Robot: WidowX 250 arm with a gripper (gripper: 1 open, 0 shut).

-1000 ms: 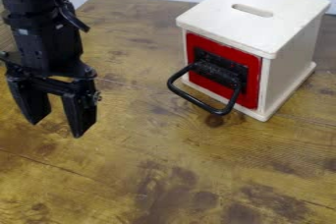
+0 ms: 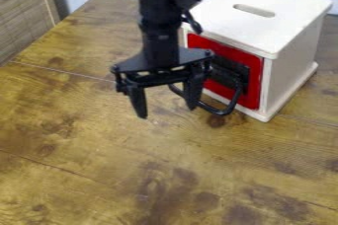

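Observation:
My black gripper (image 2: 165, 94) stands open over the table in the middle of the view, its two fingers pointing down with nothing seen between them. It is just in front and to the left of a cream wooden box (image 2: 291, 56) with a red front panel (image 2: 252, 97). A black looped handle (image 2: 224, 112) sticks out from that front, partly hidden behind the gripper.
The wooden table (image 2: 119, 180) is bare to the left and in front. A light wall runs along the back, and a wooden panel (image 2: 20, 22) stands at the far left. The box fills the back right.
My arm and gripper have swung from the left side to the middle, right beside the box's handle. The box looks unmoved.

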